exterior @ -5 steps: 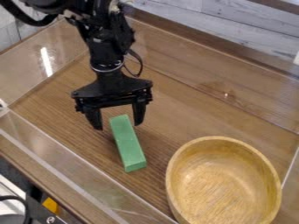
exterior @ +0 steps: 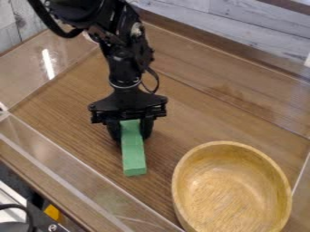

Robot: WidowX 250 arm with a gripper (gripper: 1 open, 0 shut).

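Note:
The black gripper (exterior: pixel 129 127) is low over the wooden table, with its fingers down around the upper end of a green rectangular block (exterior: pixel 133 156). The block lies lengthwise toward the front, its far end partly hidden between the fingers. I cannot tell whether the fingers press on it.
A large round wooden bowl (exterior: pixel 230 190) stands at the front right, to the right of the block. The table (exterior: pixel 218 91) is clear behind and to the right of the arm. A clear edge strip runs along the left and front.
The gripper has moved down onto the block's upper end, its fingers now closer together. The block sits slightly more upright in the view.

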